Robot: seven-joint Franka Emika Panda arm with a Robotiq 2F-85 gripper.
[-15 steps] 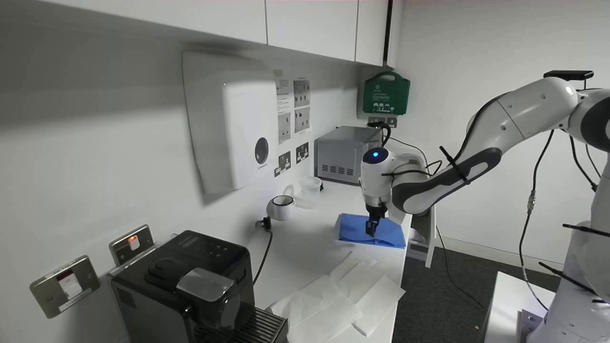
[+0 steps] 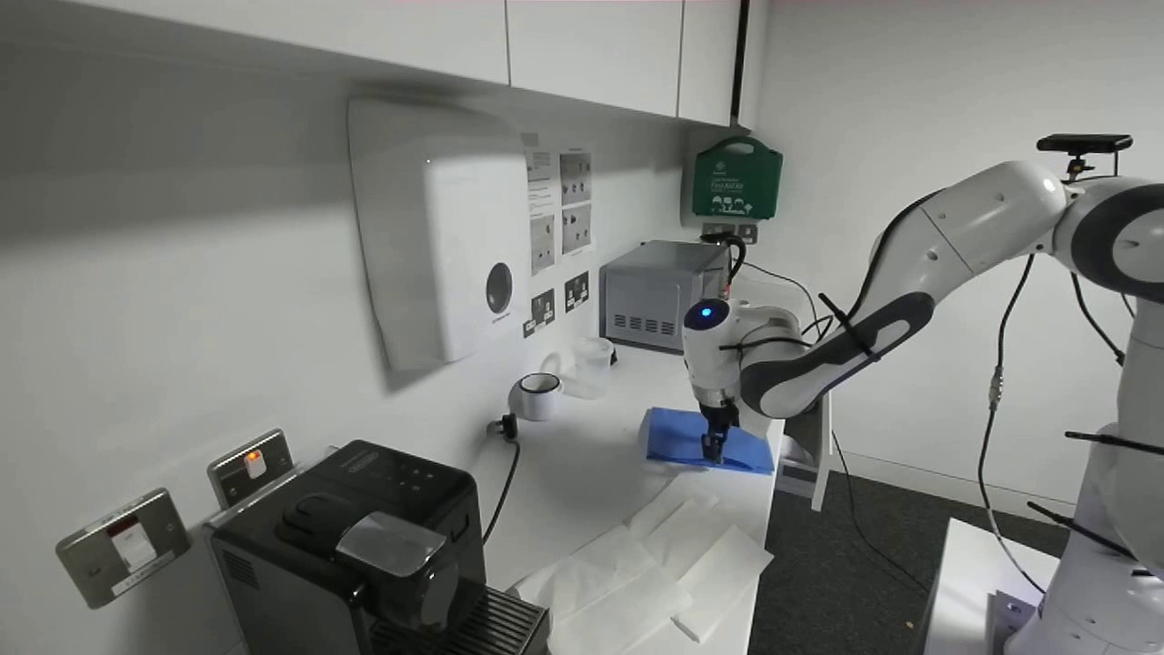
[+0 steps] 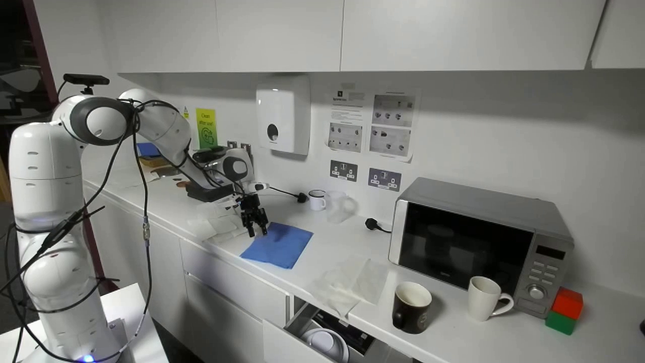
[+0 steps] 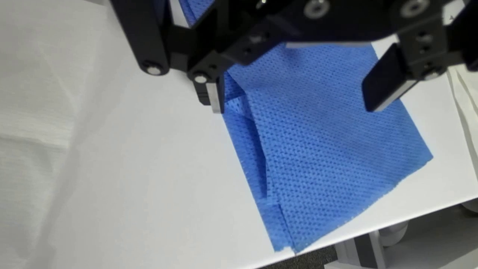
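Observation:
A folded blue cloth lies flat on the white counter, one long side showing its stacked, slightly gaping layers. In the wrist view my gripper is open above it. One finger stands near the folded long edge, and the other finger hangs over the cloth's far side. Nothing is held between them. From the second exterior view, the gripper points down at the left part of the blue cloth. Whether the fingertips touch the cloth I cannot tell.
White paper sheets lie beside the cloth, toward the coffee machine. Another thin sheet is on its other side, near a black mug, a white mug and the microwave. A drawer stands open below the counter.
My gripper has come down toward the cloth and shifted slightly toward the paper sheets. The cloth looks unmoved.

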